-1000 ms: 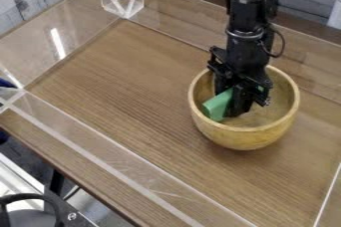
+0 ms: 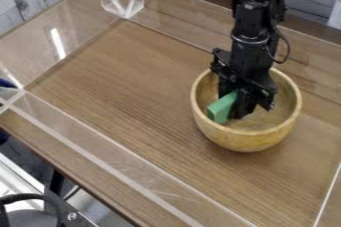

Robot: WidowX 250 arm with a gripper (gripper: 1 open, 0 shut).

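Observation:
A yellowish wooden bowl sits on the table at the right of the camera view. The black gripper reaches down into it from above, its fingers over a green object that lies tilted toward the bowl's left side. The dark gripper partly hides the object, and I cannot tell whether the fingers grip it.
The wooden table is largely clear on the left. Clear plastic pieces stand along its top and left edges. A black coiled cable or hose shows at the bottom left corner.
The gripper and green object have shifted very slightly within the bowl; little else differs.

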